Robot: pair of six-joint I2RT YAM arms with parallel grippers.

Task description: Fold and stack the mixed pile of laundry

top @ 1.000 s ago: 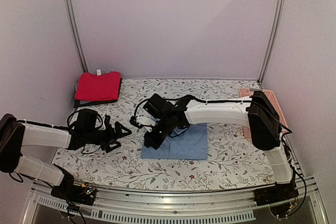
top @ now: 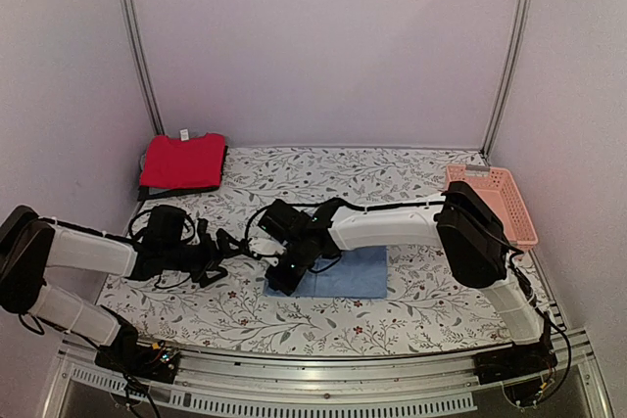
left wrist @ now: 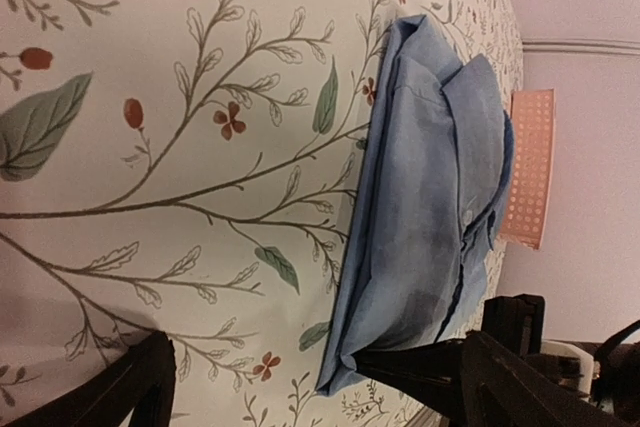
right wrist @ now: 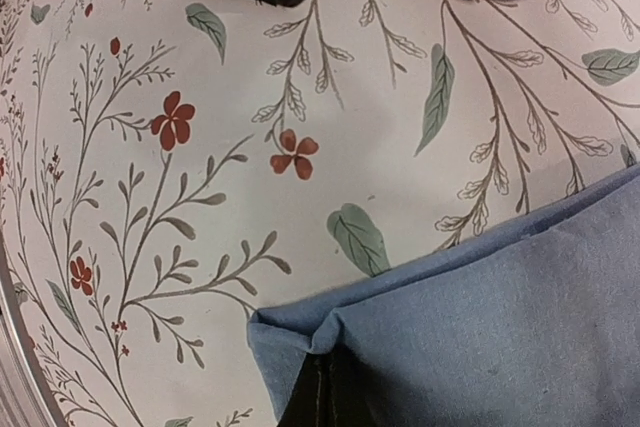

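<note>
A blue garment (top: 348, 276) with a button placket lies flattened in the middle of the mat, partly hidden under my right arm. My right gripper is shut at its left edge, pressed down by a raised fold of the blue fabric (right wrist: 480, 327); I cannot tell if any cloth is between its fingers. In the left wrist view the garment (left wrist: 410, 197) lies ahead, with a black gripper tip at its near end. My left gripper (top: 217, 252) stands open on the bare mat left of the garment.
A red folded garment (top: 184, 159) on a dark piece lies at the back left. A pink basket (top: 509, 208) stands at the right. The back middle and front of the mat are clear, with walls on three sides.
My right arm has shifted slightly, its gripper moving down at the garment's left end and its elbow lower in the top view. The left arm is practically unchanged.
</note>
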